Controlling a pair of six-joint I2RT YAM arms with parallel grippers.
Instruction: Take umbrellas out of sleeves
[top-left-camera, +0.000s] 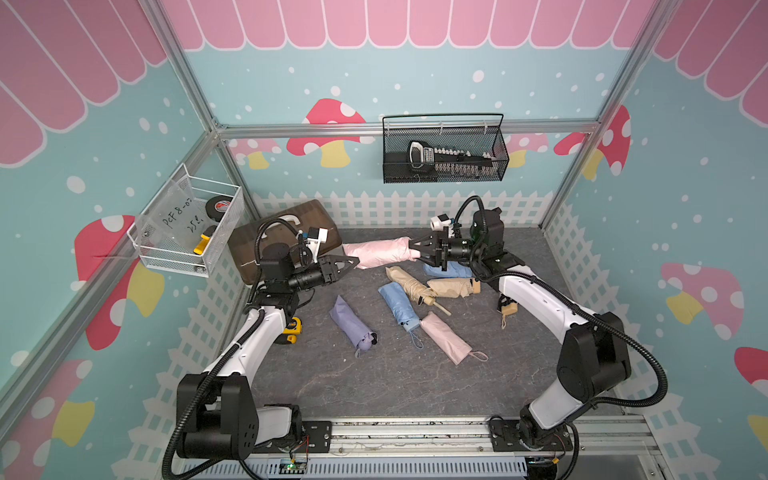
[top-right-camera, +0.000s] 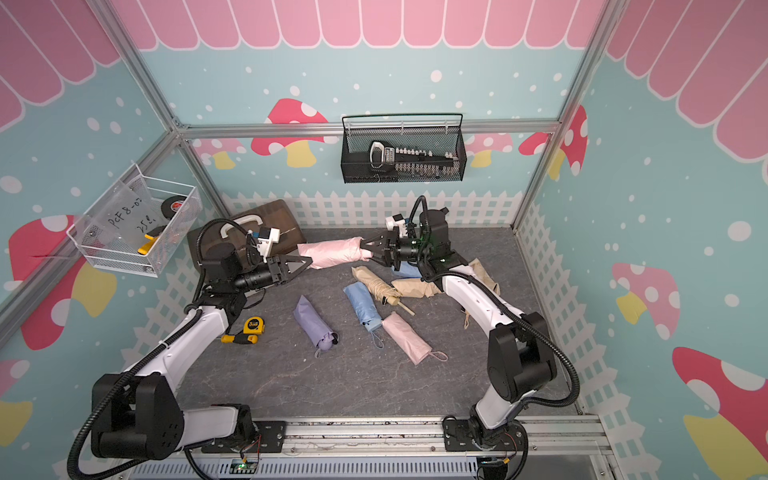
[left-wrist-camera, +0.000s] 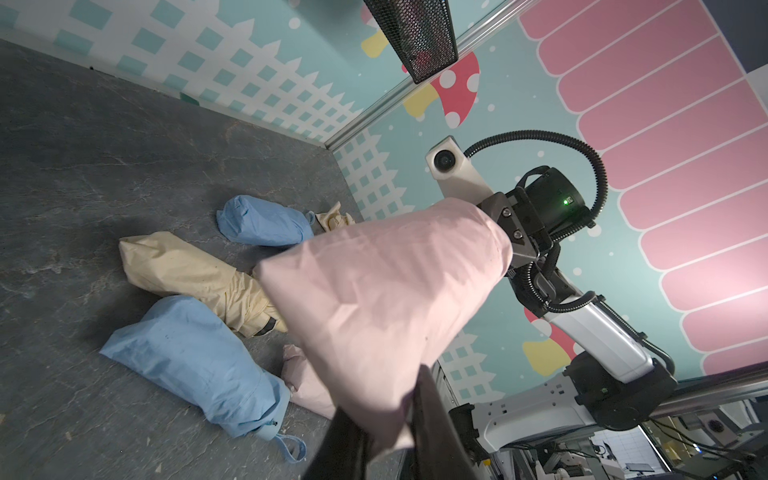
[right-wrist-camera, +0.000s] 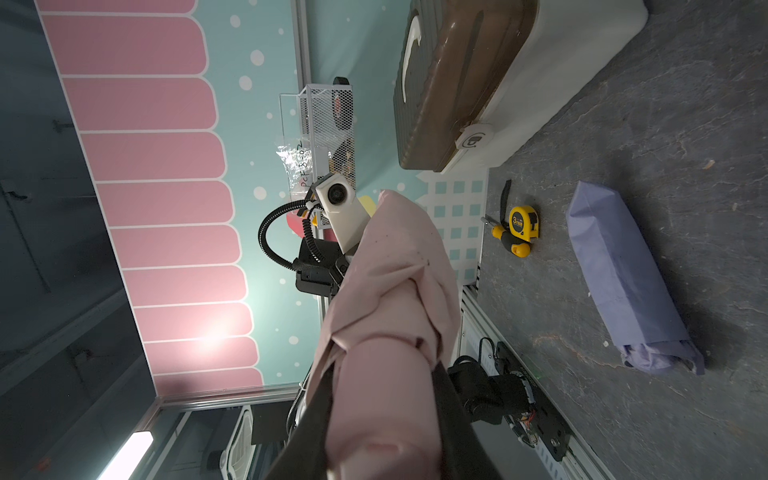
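Note:
A pink umbrella in its sleeve (top-left-camera: 377, 253) hangs level between the arms. My right gripper (top-left-camera: 424, 249) is shut on its handle end, a smooth pink handle (right-wrist-camera: 384, 400) in the right wrist view. At the sleeve's other end stands my left gripper (top-left-camera: 353, 261), part open. In the left wrist view its fingers (left-wrist-camera: 429, 424) lie either side of the tapering pink cloth; whether they touch it is hard to tell. Below on the floor lie a purple umbrella (top-left-camera: 352, 324), a blue one (top-left-camera: 398, 305) and another pink one (top-left-camera: 445, 337).
A beige umbrella (top-left-camera: 408, 284), a beige piece (top-left-camera: 453, 287) and a blue piece (top-left-camera: 448, 269) lie under the right arm. A brown case (top-left-camera: 320, 220) stands behind the left arm, a yellow tape measure (top-right-camera: 253, 325) beside it. The front floor is clear.

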